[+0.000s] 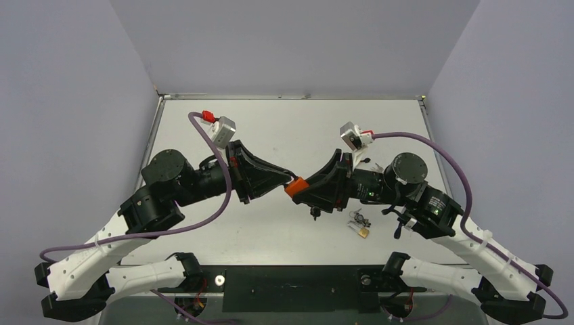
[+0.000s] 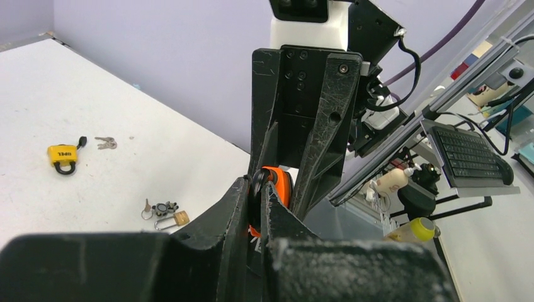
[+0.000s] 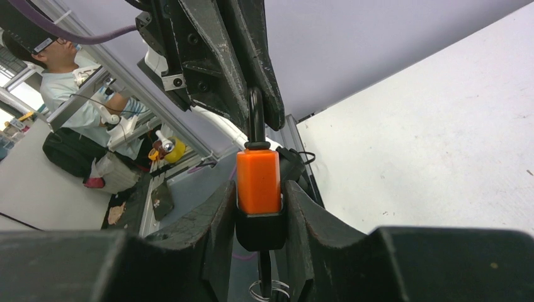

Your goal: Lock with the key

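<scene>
An orange padlock with a black shackle and black base is in the air between both arms. My left gripper is shut on the shackle. The right gripper has its fingers along both sides of the black base; whether they press on it cannot be told. Below the base in the right wrist view, a dark shaft with metal rings shows between those fingers. A small black piece hangs beneath the right gripper in the top view. The keyhole is hidden.
On the white table lie a yellow padlock, loose keys, a brass padlock and a dark bunch on a ring. The table's left and middle are clear.
</scene>
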